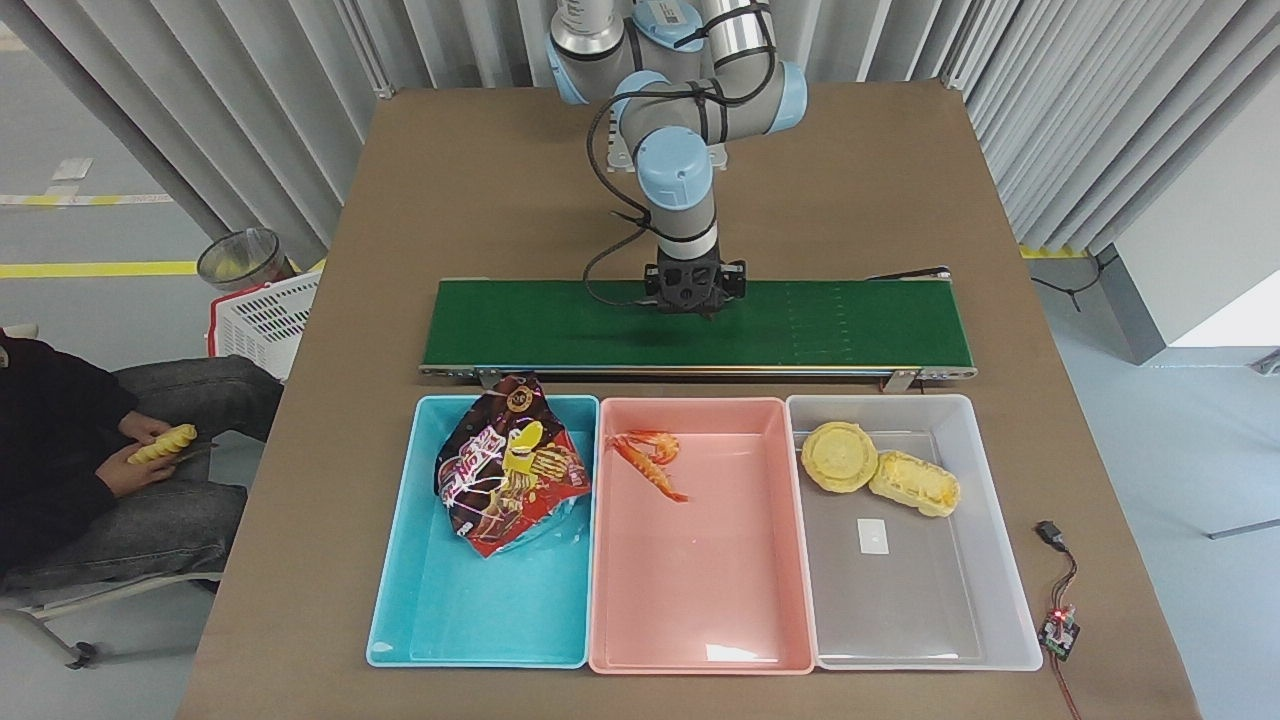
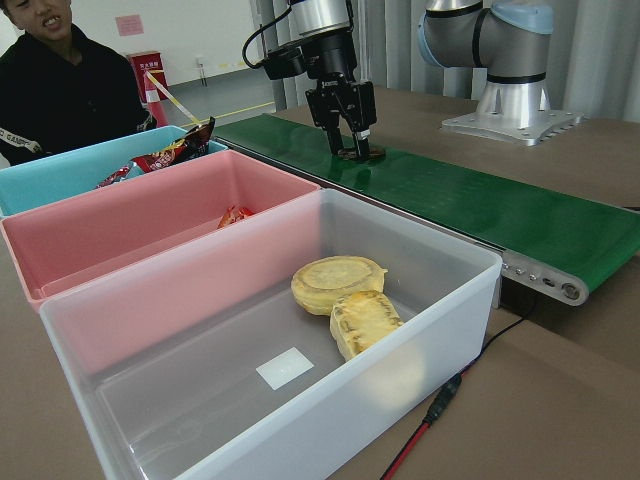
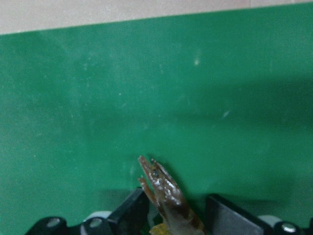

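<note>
My gripper (image 1: pixel 702 300) points down low over the green conveyor belt (image 1: pixel 528 336), its body hiding most of what is under it in the front view. In the wrist view a brown shrimp-like item (image 3: pixel 173 205), with a yellow bit at its lower end, lies between my two fingertips; whether they grip it or merely straddle it I cannot tell. In the left view the gripper (image 2: pixel 355 145) reaches down to the belt around a dark object.
Three trays stand in front of the belt: blue (image 1: pixel 480 624) with a snack bag (image 1: pixel 510 468), pink (image 1: pixel 702 600) with orange shrimp (image 1: pixel 648 468), clear (image 1: pixel 924 612) with two yellow pastries (image 1: pixel 840 456). A seated person (image 1: pixel 60 456) holds a yellow item at the left.
</note>
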